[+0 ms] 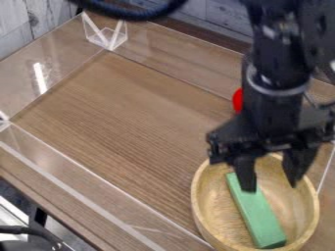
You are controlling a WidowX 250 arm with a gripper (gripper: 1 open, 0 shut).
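My black gripper (261, 157) hangs over a round tan bowl (207, 201) at the lower right, its open fingers spread above the bowl's back part. A long green block (257, 216) lies inside the bowl beneath the gripper. A red object (238, 101) is mostly hidden behind the arm.
The wooden table (105, 118) is largely clear at left and centre. A clear angular object (105, 29) stands at the back left. Dark cables lie at the lower left corner, and a wall runs along the back.
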